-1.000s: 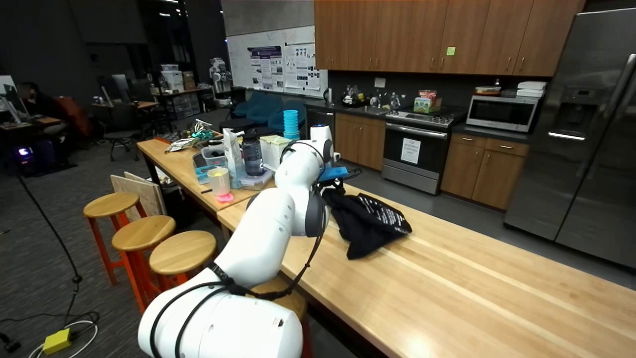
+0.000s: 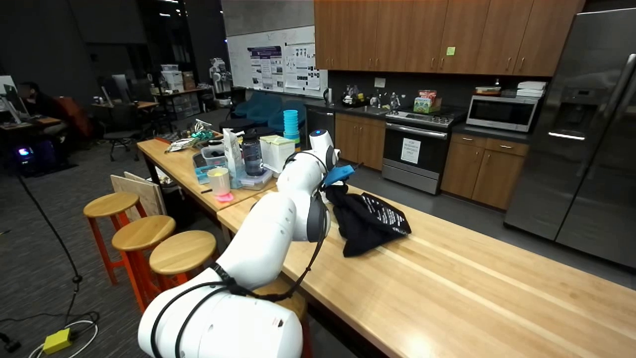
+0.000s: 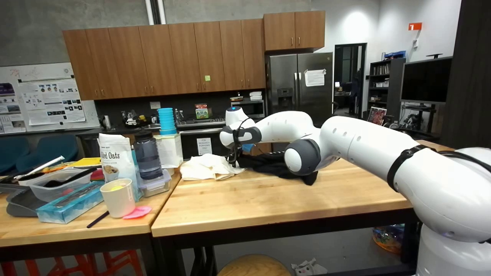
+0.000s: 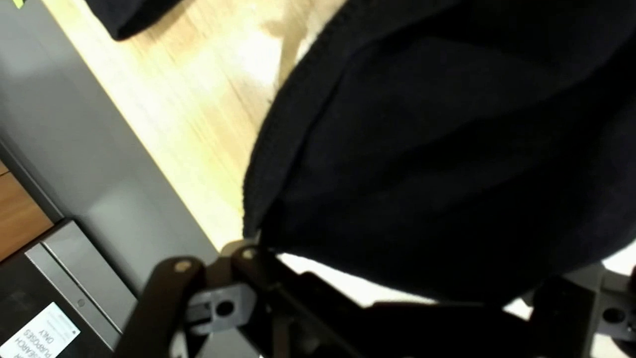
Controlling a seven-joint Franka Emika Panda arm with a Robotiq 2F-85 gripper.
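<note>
A crumpled black garment (image 2: 372, 221) with white print lies on the wooden table, and it shows in exterior view 2 as a dark heap (image 3: 276, 165). Black cloth (image 4: 429, 155) fills most of the wrist view and reaches down between the fingers of my gripper. The fingers stand wide apart, so the gripper is open. Whether the fingers touch the cloth is hard to tell. From exterior view 2, the gripper (image 3: 233, 158) is low at the garment's left end, beside a white cloth (image 3: 209, 168).
A cluttered side table adjoins on the left, with an oats bag (image 3: 115, 161), a dark bottle (image 3: 147, 156), a cup (image 3: 118, 197) and a stack of blue cups (image 3: 166, 120). Bare tabletop (image 2: 477, 286) stretches to the right of the garment. Stools (image 2: 182, 253) stand in front.
The wrist has tilted and dropped slightly, with its blue part now slanting. The near edge of the black garment has shifted a little to the left.
</note>
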